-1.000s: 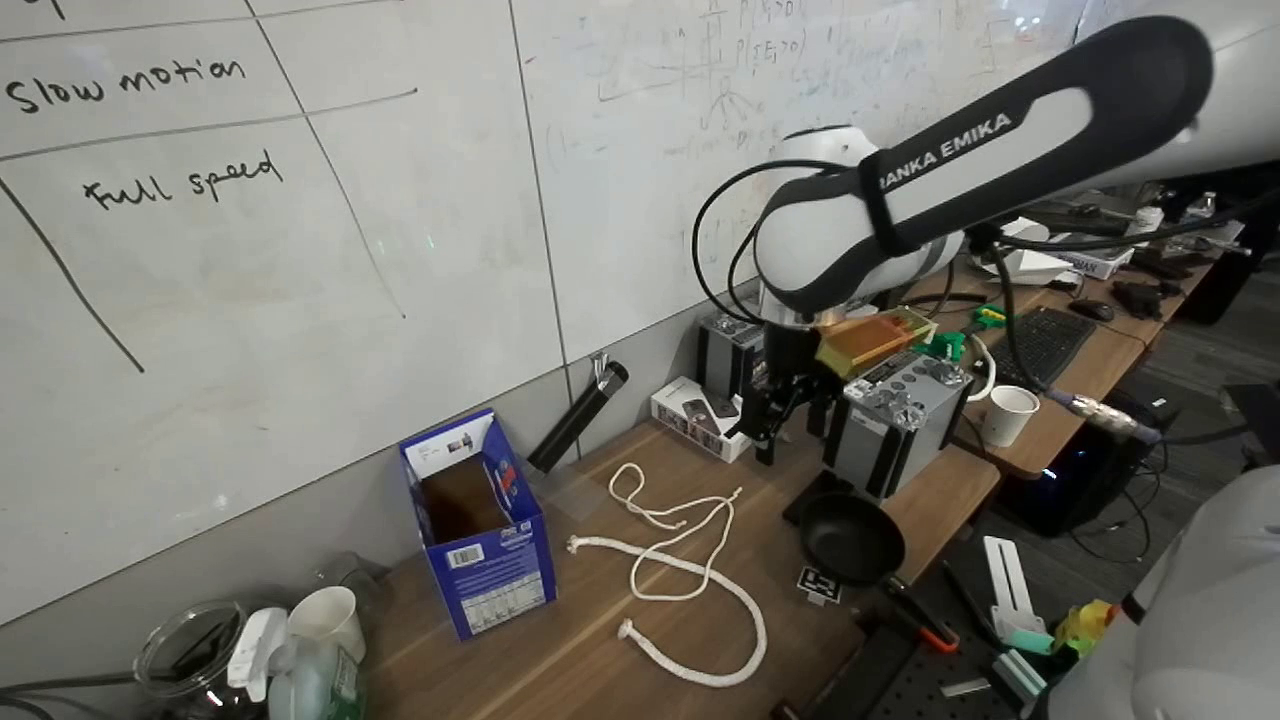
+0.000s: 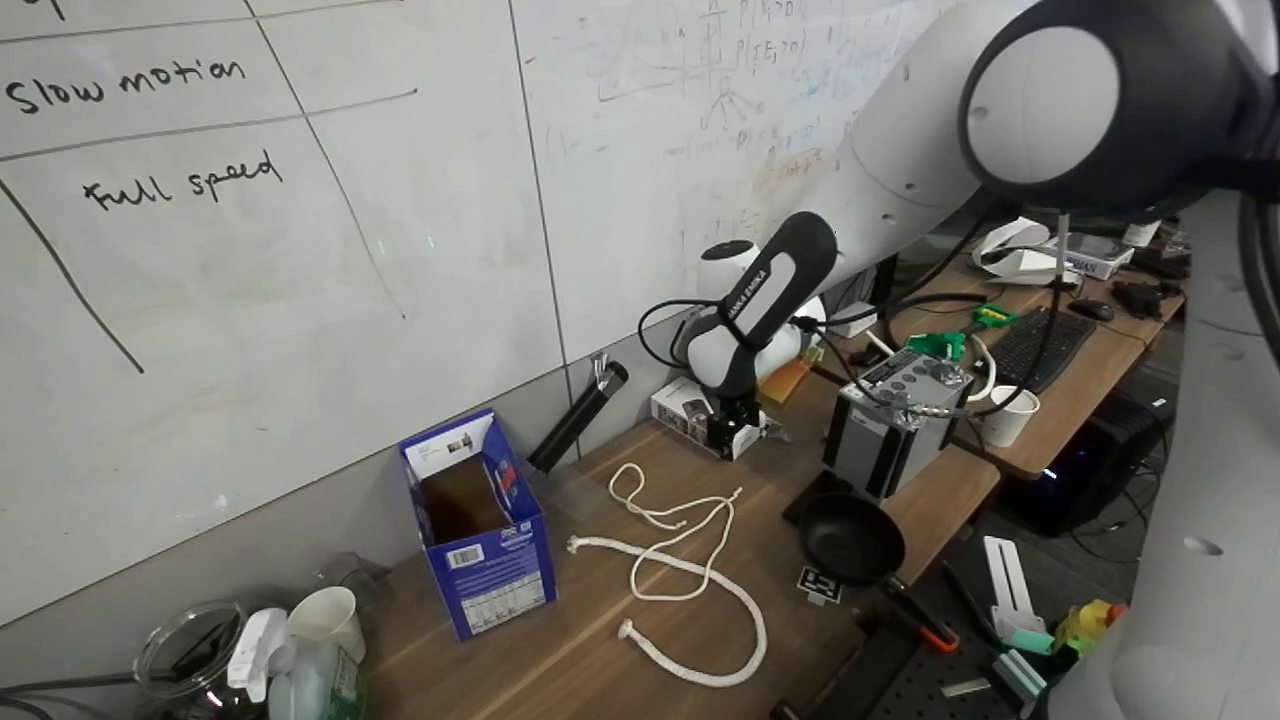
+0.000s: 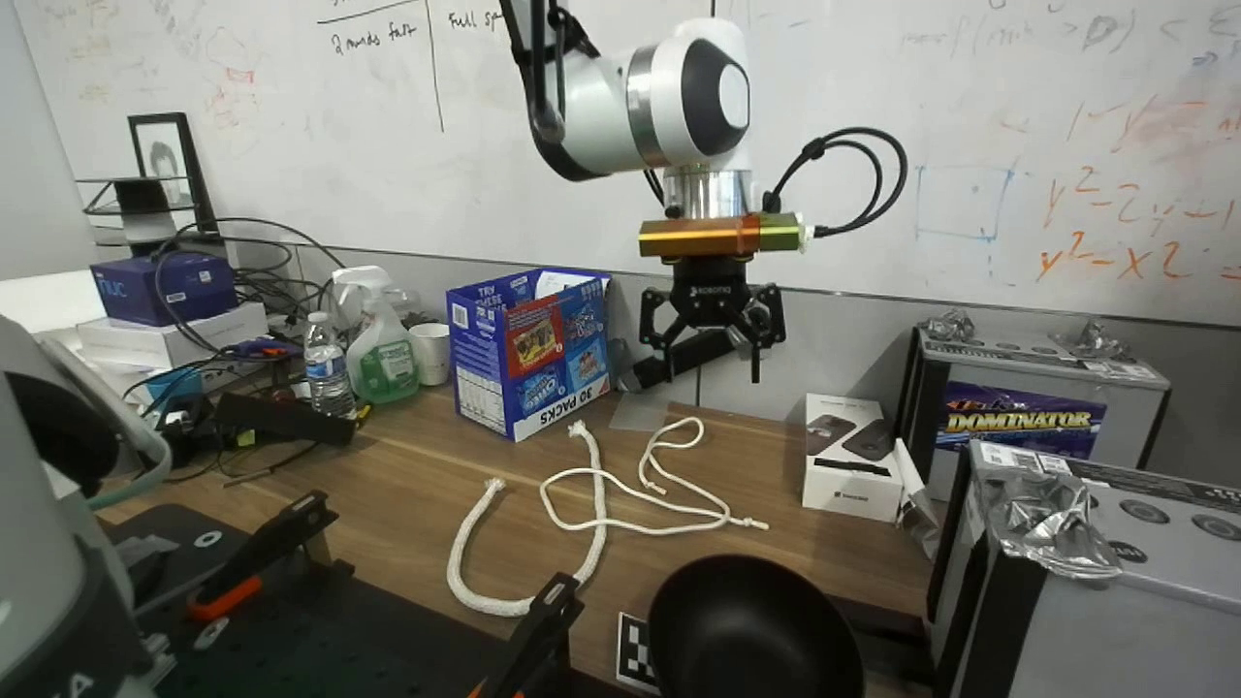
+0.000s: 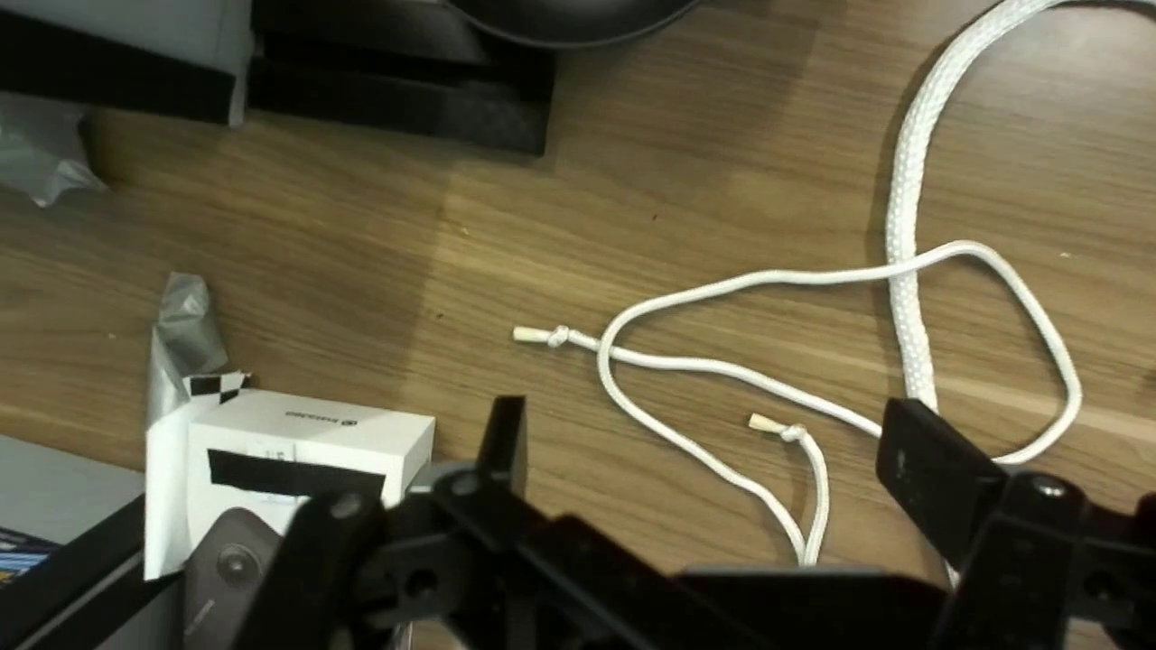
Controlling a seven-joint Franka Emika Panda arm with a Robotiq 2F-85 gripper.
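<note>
Two white ropes lie on the wooden table: a thick braided rope (image 3: 459, 556) curved in an open bend, and a thin rope (image 3: 694, 508) looped across it with small knots near its ends. My gripper (image 3: 712, 374) hangs in the air behind and above the thin rope, fingers apart with nothing between them. From the wrist view, the gripper frames the knotted ends of the thin rope (image 4: 748, 280) well below it, while one finger hides part of the thick rope (image 4: 908, 200).
A blue snack box (image 2: 498, 576) stands open-topped by the whiteboard. A white phone box (image 3: 852, 460) and grey batteries (image 3: 1053, 605) stand to the right. A black pan (image 3: 756, 628) sits at the front. Bare tabletop surrounds the ropes.
In exterior view 1 the arm has swung left and back toward the whiteboard, bringing the gripper in front of the phone box. Ropes, snack box and pan have stayed put.
</note>
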